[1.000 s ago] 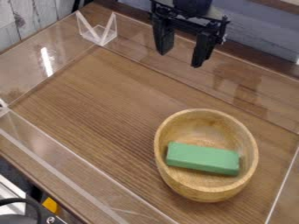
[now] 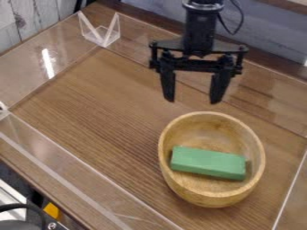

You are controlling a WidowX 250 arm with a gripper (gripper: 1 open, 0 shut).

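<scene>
My black gripper (image 2: 195, 88) hangs over the wooden table, above and behind a pale yellow bowl (image 2: 211, 120). It is open, its two dark fingers spread wide, with nothing visible between them. A green rectangular block (image 2: 207, 162) lies inside the bowl, toward its front.
A clear acrylic V-shaped holder (image 2: 103, 31) stands at the back left. The left and middle of the wooden table (image 2: 84, 117) are otherwise clear. Dark cables show at the bottom left corner, and a pale wall edge runs along the back.
The gripper has moved down in the view, toward the bowl, and has turned so its fingers sit at a different angle. The bowl and block have not moved.
</scene>
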